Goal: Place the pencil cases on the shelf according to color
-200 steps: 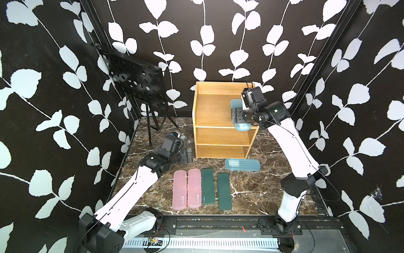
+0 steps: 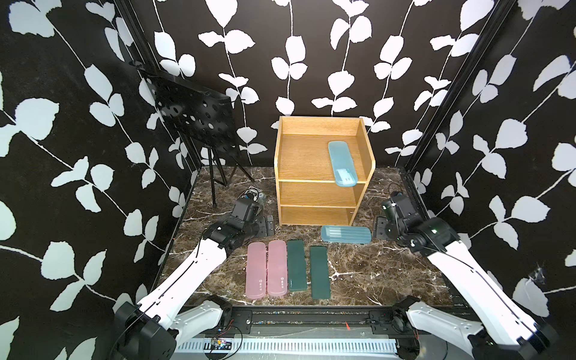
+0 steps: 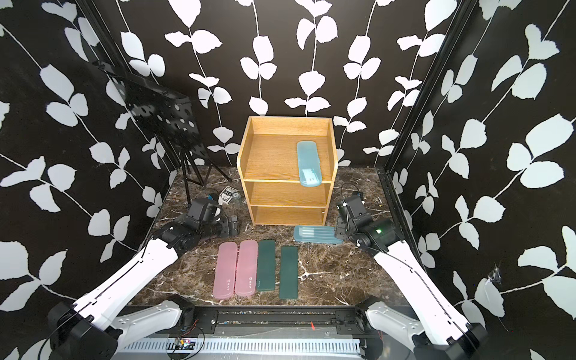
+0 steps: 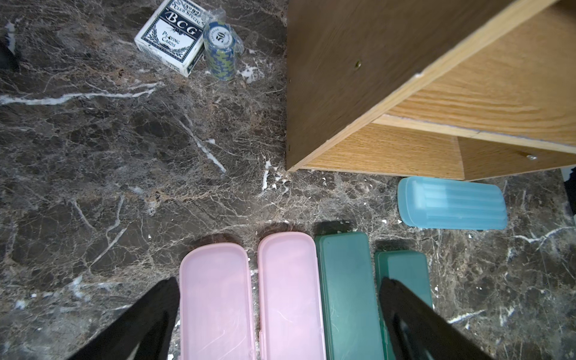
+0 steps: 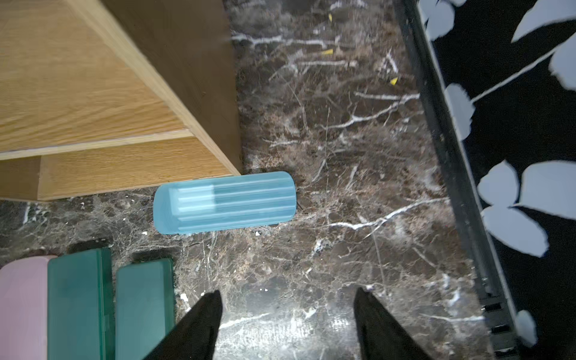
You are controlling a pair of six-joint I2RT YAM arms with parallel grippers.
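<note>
A light blue pencil case (image 2: 342, 160) rests on the top board of the wooden shelf (image 2: 306, 153); another blue case (image 5: 224, 202) lies before the shelf. Two pink cases (image 2: 256, 270) and two dark green cases (image 2: 319, 272) lie side by side at the front. My left gripper hovers over the pink and green cases, its fingers apart with nothing held. My right gripper is over bare table to the right of the green cases, below the blue case in its wrist view, open and empty.
Left of the shelf lie a card box (image 4: 169, 37) and a stack of chips (image 4: 219, 51); a black stand (image 3: 187, 177) is at the back left. The shelf's lower levels are empty. Bare marble is free at right front.
My right gripper has moved from over the blue case on the top board down and right to beside the shelf's front, uncovering that case. The left arm has barely moved.
</note>
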